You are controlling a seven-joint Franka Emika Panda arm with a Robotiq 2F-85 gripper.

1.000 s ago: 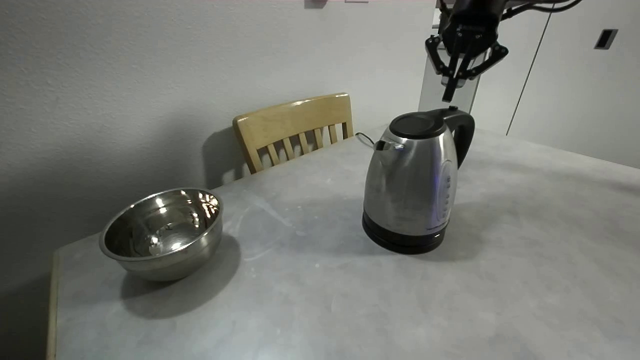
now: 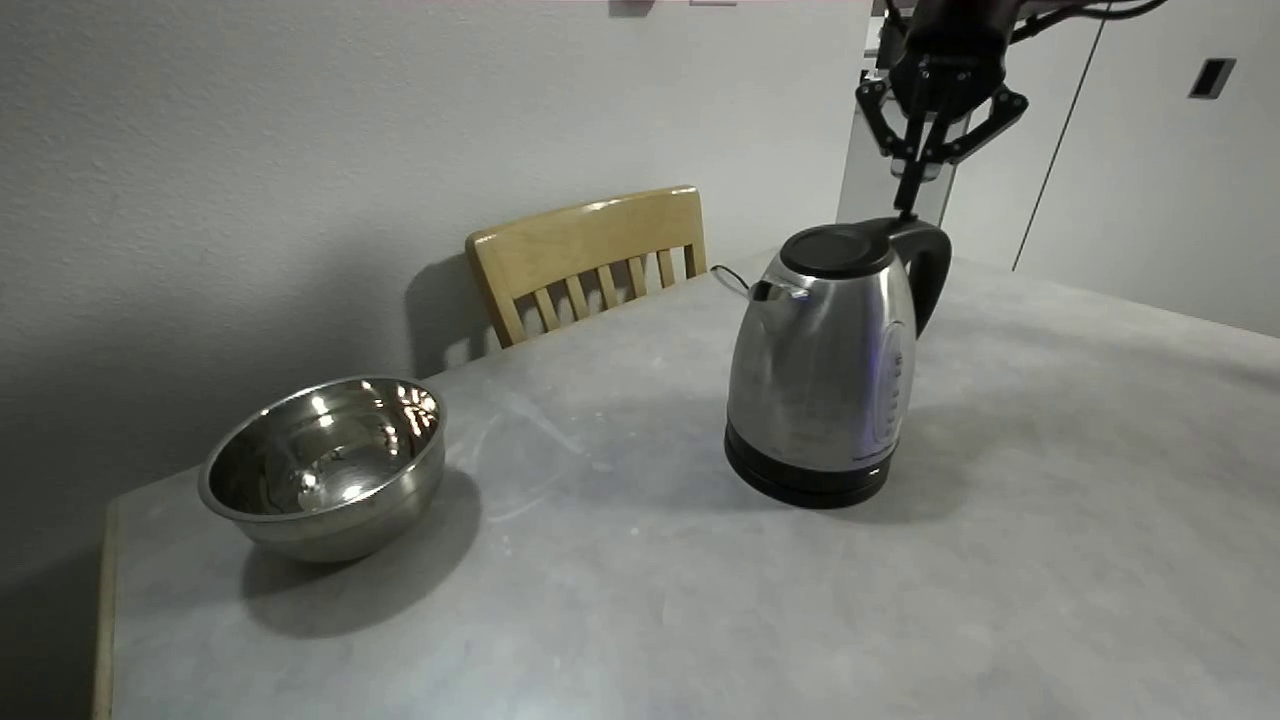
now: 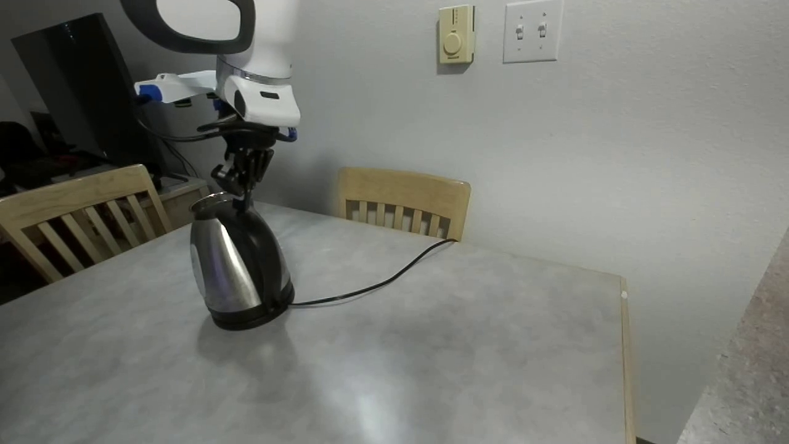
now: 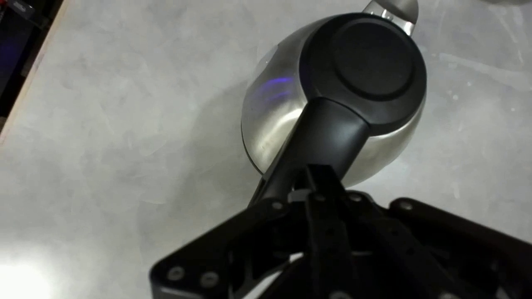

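A steel electric kettle [image 2: 816, 372] with a black lid [image 4: 371, 64] and black handle [image 4: 324, 134] stands upright on its black base, lid closed. My gripper [image 2: 906, 206] is shut, pointing down just over the top of the handle, where a small black button [image 2: 908, 218] sticks up. Nothing shows between the fingers. In the wrist view the fingertips [image 4: 321, 177] overlap the handle and hide that button; whether they touch it I cannot tell. From the other side, exterior view 2 has the gripper [image 3: 242, 208] right above the kettle [image 3: 229, 263].
An empty steel bowl [image 2: 330, 480] sits at the table's left end in exterior view 1. A black cord [image 3: 370, 287] runs from the kettle base to the table edge. Wooden chairs [image 3: 405, 193] stand at the table. The tabletop between bowl and kettle is clear.
My gripper has come down slightly and shifted a little to the right, staying shut. The gap between its tip and the handle's button has narrowed. Kettle and bowl stand as before.
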